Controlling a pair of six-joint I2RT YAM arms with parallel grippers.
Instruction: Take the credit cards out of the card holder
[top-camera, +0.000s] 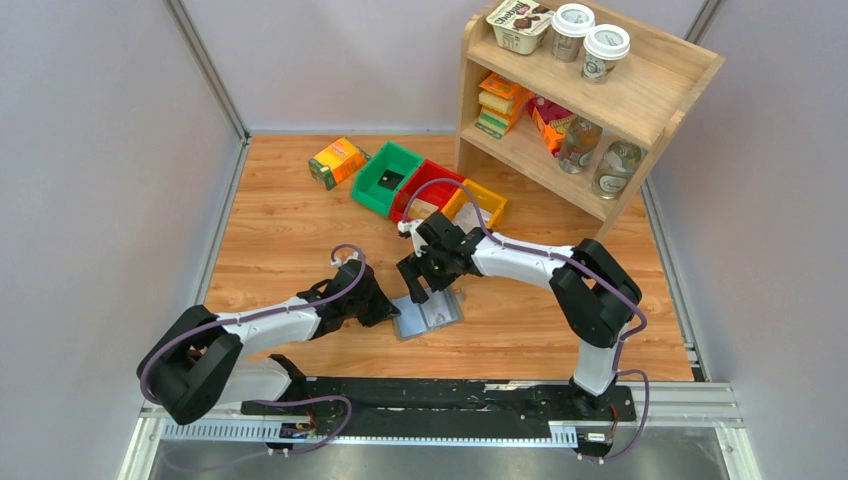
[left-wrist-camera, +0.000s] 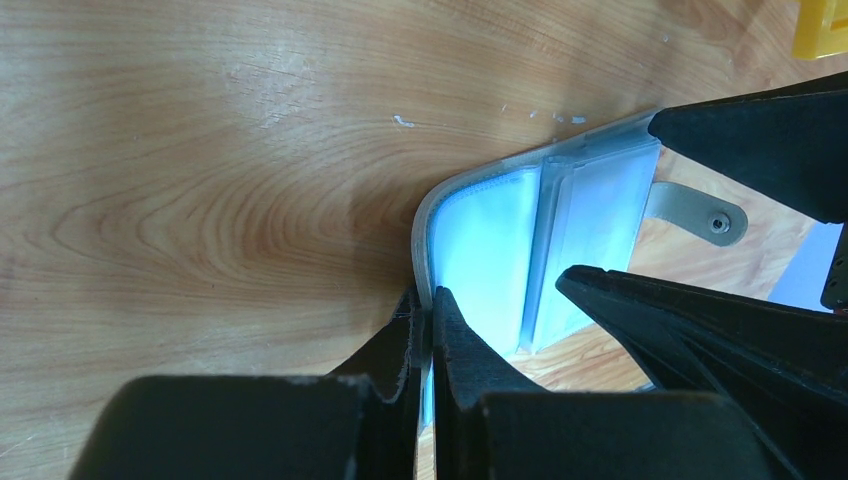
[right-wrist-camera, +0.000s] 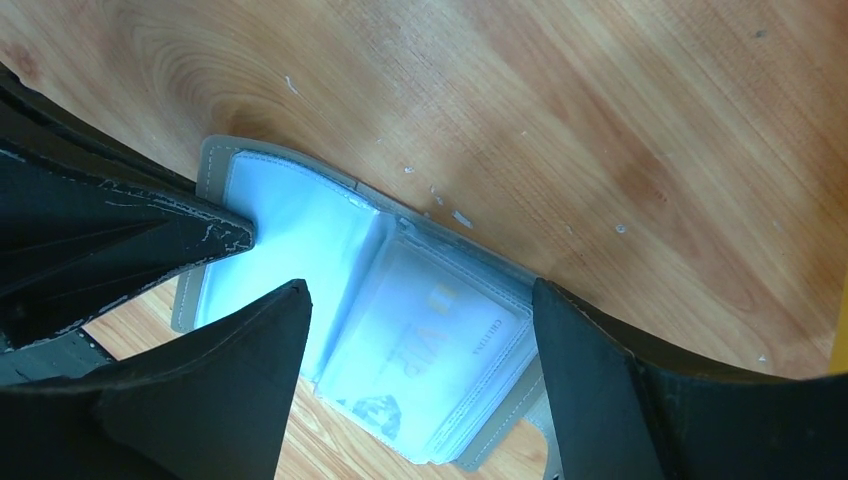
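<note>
The grey card holder (top-camera: 429, 314) lies spread flat on the table, its clear pockets facing up. My left gripper is shut on the holder's left edge. Above the holder, my right gripper is open with its fingers wide apart and nothing gripped. Through the right-hand pocket shows a pale card (right-wrist-camera: 425, 340) with "VIP" lettering. The left-hand pocket (right-wrist-camera: 290, 230) looks plain light blue; whether a card is inside I cannot tell. A snap strap (left-wrist-camera: 700, 212) sticks out from the holder's right side.
Behind the arms stand green (top-camera: 372, 195), red (top-camera: 440, 176) and yellow (top-camera: 492, 199) bins; a dark item is in the green one, pale cards in the others. An orange box (top-camera: 340, 162) lies back left. A wooden shelf (top-camera: 590, 90) fills the back right. Front table beside the holder is clear.
</note>
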